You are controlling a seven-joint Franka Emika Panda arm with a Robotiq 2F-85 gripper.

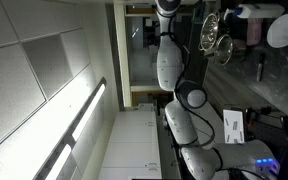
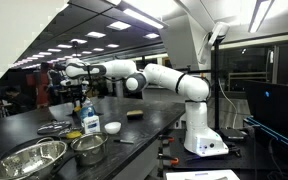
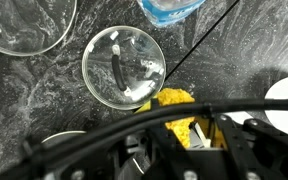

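Note:
My gripper is at the bottom of the wrist view, partly covered by a dark curved band. It looks shut on a crumpled yellow object, which shows just ahead of the fingers; what it is cannot be made out. A clear round lid with a dark handle lies past the yellow object on the dark counter. The gripper end is out of frame in exterior view 1 and too small to read in exterior view 2.
Near the lid are a clear bowl, a blue-and-white bottle and a white round dish. Metal bowls and a pot stand at the counter's near edge. Counter with a white bowl and a tan block on it stretches toward the arm's base.

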